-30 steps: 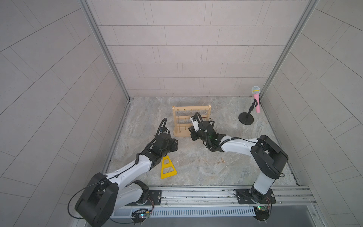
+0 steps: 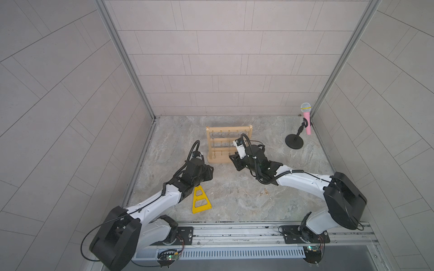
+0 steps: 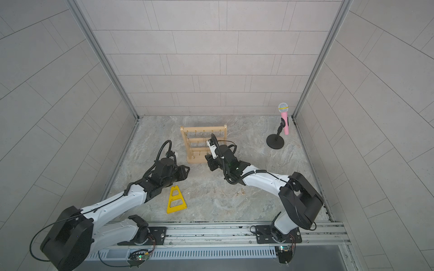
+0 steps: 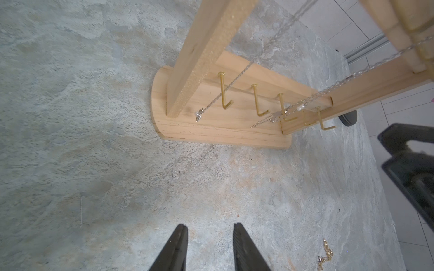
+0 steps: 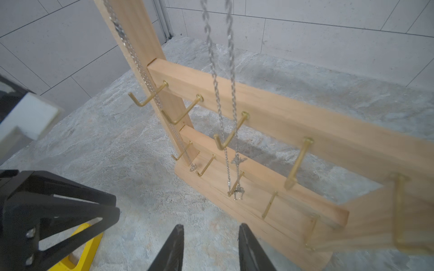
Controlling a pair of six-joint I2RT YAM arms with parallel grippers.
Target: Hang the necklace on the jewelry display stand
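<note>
The wooden display stand (image 2: 220, 159) with brass hooks stands behind both grippers. Silver chains hang on it: a long one (image 5: 233, 85) with star-shaped pendants past the middle hooks, and another chain (image 5: 135, 58) near its left post. On the table, in front of the stand and to the right, lies a small gold chain (image 4: 324, 255), bunched up. My left gripper is in front of the stand's left side, fingers apart and empty. My right gripper is open with nothing between its fingers, close before the stand's right half; it hides part of the stand from above.
A yellow triangular frame (image 2: 200, 201) lies just below the left arm. At the back right are a black round-based stand (image 2: 294, 141) and a pink microphone (image 2: 307, 122). The table between the arms is mostly bare.
My right arm has drawn back to the right and slightly forward, away from the stand. The left arm, the stand and the gold chain look unmoved.
</note>
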